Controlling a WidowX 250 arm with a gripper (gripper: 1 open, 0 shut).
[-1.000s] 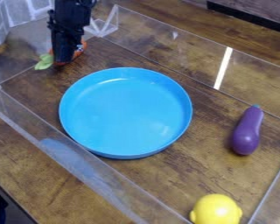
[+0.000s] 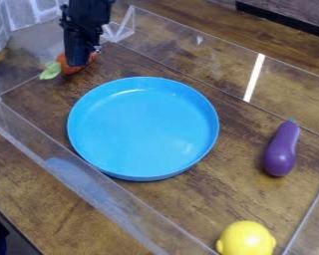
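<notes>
The black gripper [image 2: 83, 52] is at the top left, low over an orange carrot-like toy [image 2: 72, 64] with a green leafy end [image 2: 51, 71]. Its fingers look shut; whether they touch the toy cannot be told, as the gripper partly hides it. A blue plate [image 2: 143, 127] lies in the middle of the wooden surface, in front of the gripper.
A purple eggplant [image 2: 281, 153] lies at the right and a yellow lemon [image 2: 245, 239] at the bottom right. Clear plastic walls border the work area. The wood between plate and eggplant is clear.
The gripper has shifted slightly upward and to the right in the view since a second ago. The plate, eggplant and lemon stay put.
</notes>
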